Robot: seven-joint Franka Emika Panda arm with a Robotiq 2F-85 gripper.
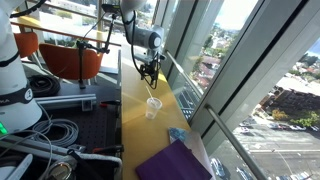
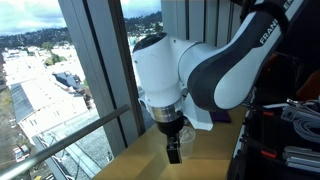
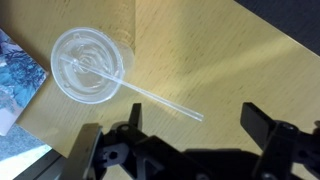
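A clear plastic cup (image 3: 88,88) is at the upper left of the wrist view, with a thin translucent straw (image 3: 160,100) leaning out of it toward the lower right. The same cup (image 1: 153,106) shows on the wooden table in exterior view 1, and the straw (image 1: 148,91) slants up from it. My gripper is open, its two dark fingers wide apart. The straw's free end lies between them in the wrist view, but how far below I cannot tell. From exterior view 2, the gripper (image 2: 173,150) points down, and the cup is hard to make out behind the arm.
A purple folder (image 1: 174,162) lies at the near end of the table (image 1: 140,140). Beside the cup is a blue patterned packet (image 3: 16,78). Tall windows run along one side; a dark cart with cables (image 1: 60,132) stands along the other.
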